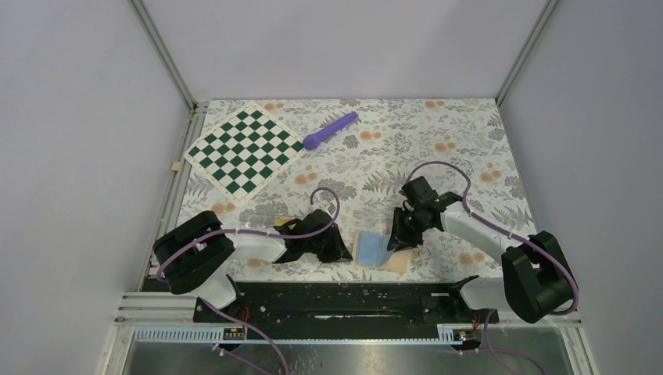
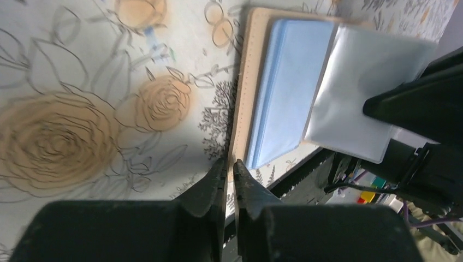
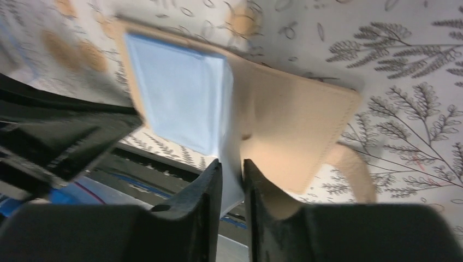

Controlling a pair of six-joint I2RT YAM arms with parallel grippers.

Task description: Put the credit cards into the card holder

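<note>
A tan card holder (image 3: pixel 295 125) lies open near the front edge, with blue pockets (image 1: pixel 370 248) and a clear sleeve (image 2: pixel 360 87) lifted on its right. My left gripper (image 1: pixel 344 255) is at the holder's left edge; in its wrist view the fingertips (image 2: pixel 238 166) nearly meet on that edge. My right gripper has its fingertips nearly together on the clear sleeve, raising it. I cannot make out any separate cards.
A checkerboard (image 1: pixel 245 151) lies at the back left, a purple stick (image 1: pixel 330 130) at the back middle. A yellow item (image 1: pixel 284 222) is partly hidden behind the left arm. The back right is clear.
</note>
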